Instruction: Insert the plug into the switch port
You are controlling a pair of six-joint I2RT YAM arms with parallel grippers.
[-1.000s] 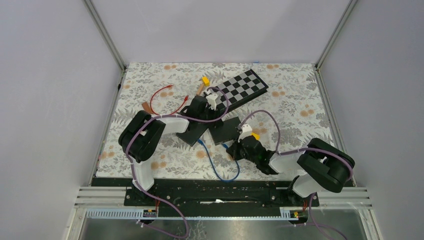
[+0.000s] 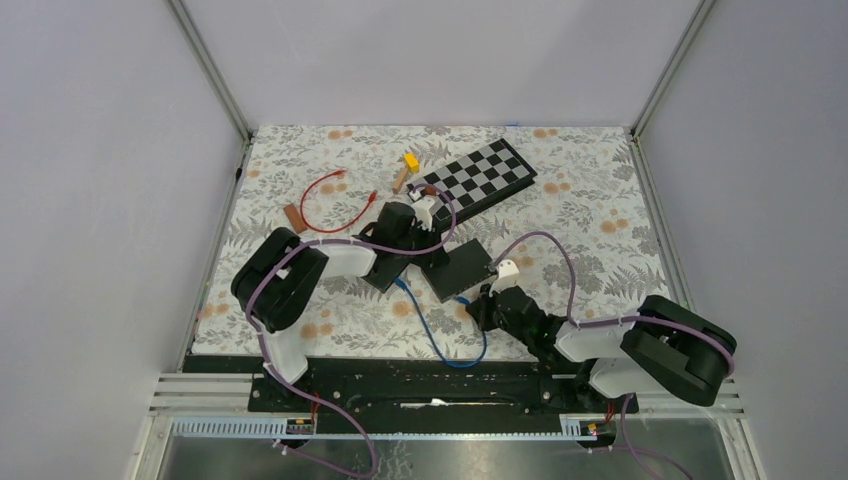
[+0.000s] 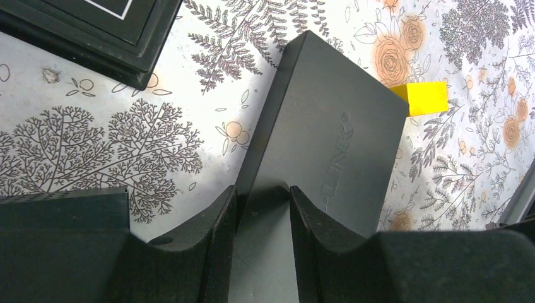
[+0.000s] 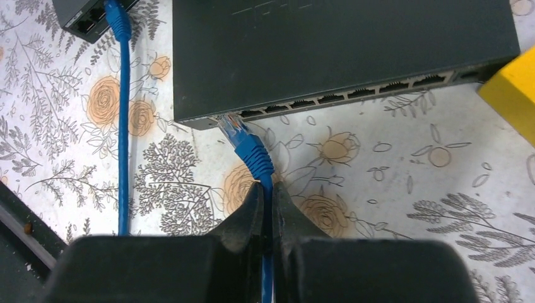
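Note:
My right gripper is shut on the blue cable (image 4: pixel 124 158), just behind its plug (image 4: pixel 243 142). The clear tip of that plug touches the port row of the black switch (image 4: pixel 340 38) near its left end; whether it is inside a port I cannot tell. My left gripper is shut on the edge of a black TP-LINK switch (image 3: pixel 347 145). In the top view the switch (image 2: pixel 455 275) lies between my two grippers. The cable's other end is in a second black device (image 4: pixel 85 19) at the left.
A chessboard (image 2: pixel 480 175) lies behind, with a small yellow block (image 2: pixel 411 162) and a red cable (image 2: pixel 335 225) to the left. A yellow block (image 4: pixel 510 95) sits beside the switch's right end. The table's right part is mostly clear.
Since a second ago my right gripper has moved right and toward the front, with the cable. The left arm and switch have shifted slightly down.

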